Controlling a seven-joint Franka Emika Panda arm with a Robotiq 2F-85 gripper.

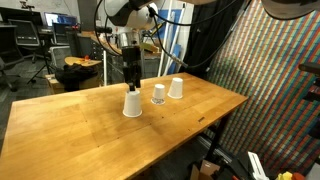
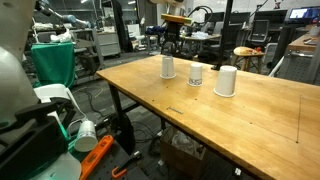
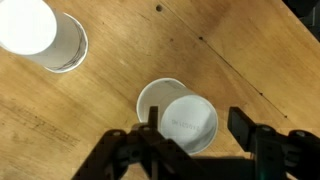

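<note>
A white cup [image 1: 132,104] stands upside down on the wooden table, its wide rim downward. Directly over it hangs my gripper [image 1: 132,84], pointing down. From the wrist, the cup's closed end [image 3: 188,119] shows between the two open fingers, and part of its side spreads out to the upper left. I cannot tell how far the fingertips reach down beside the cup. Two more white cups, a middle one [image 1: 158,94] and a farther one [image 1: 176,88], stand apart from it; one neighbouring cup [image 3: 42,28] fills the wrist view's upper left corner.
The table [image 1: 70,130] is bare on its left and front parts. In the second exterior view all three cups, including the right-hand cup [image 2: 226,81], stand in a loose row with gaps between. A cardboard box [image 2: 180,155] sits below the table's edge.
</note>
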